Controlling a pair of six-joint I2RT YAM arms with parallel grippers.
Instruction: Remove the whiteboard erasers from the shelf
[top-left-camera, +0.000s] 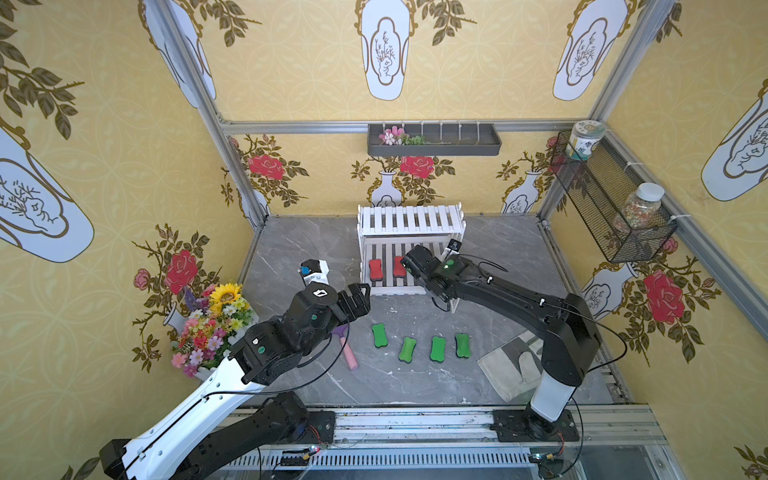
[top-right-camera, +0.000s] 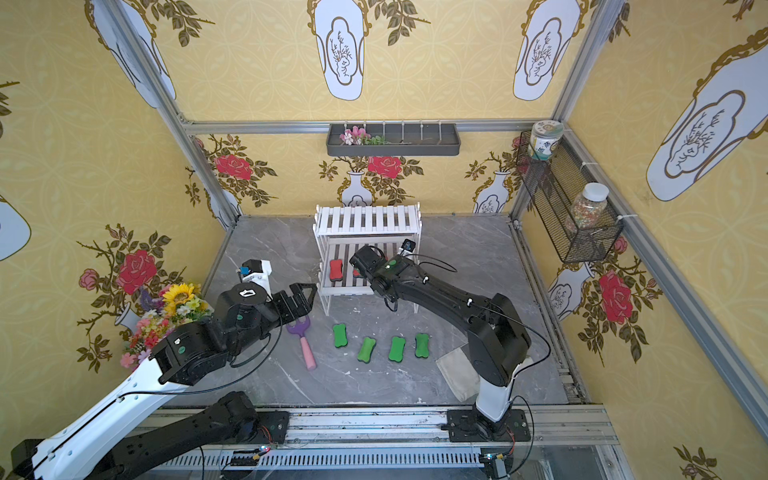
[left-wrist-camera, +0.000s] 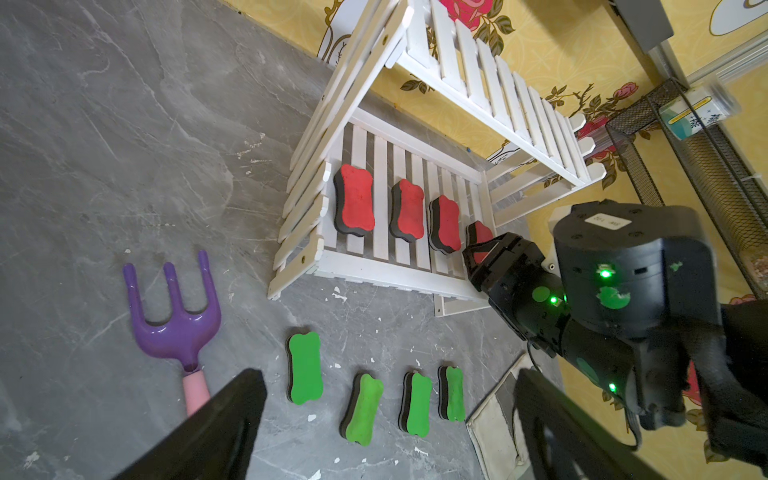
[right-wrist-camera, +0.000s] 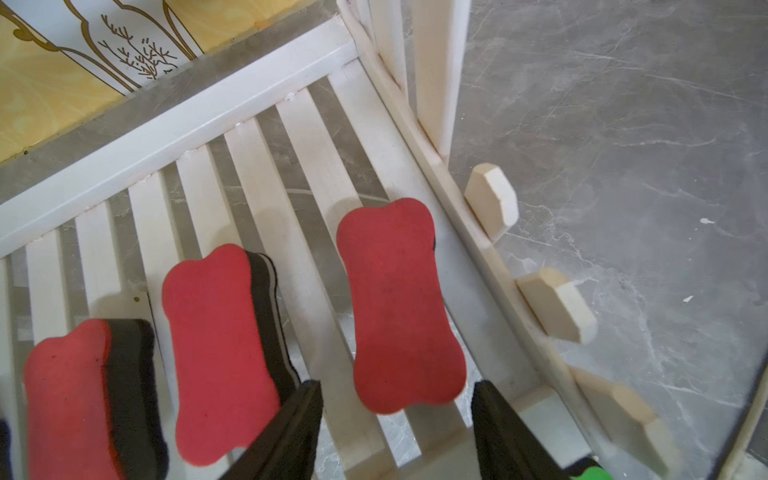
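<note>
Red erasers (left-wrist-camera: 354, 200) lie in a row on the lower tier of the white slatted shelf (top-left-camera: 410, 217); part of the row is hidden by the right arm in both top views. My right gripper is over the shelf's right end, its fingers open either side of the near end of the rightmost eraser (right-wrist-camera: 396, 296), with no grip on it visible. My left gripper stands open, nothing between its fingers, over the table to the front left of the shelf.
Several green erasers (top-left-camera: 437, 349) lie on the grey table in front of the shelf. A purple fork (left-wrist-camera: 177, 328), a flower basket (top-left-camera: 212, 328) and gloves (top-left-camera: 508, 368) lie around. A wire basket (top-left-camera: 608, 208) hangs on the right wall.
</note>
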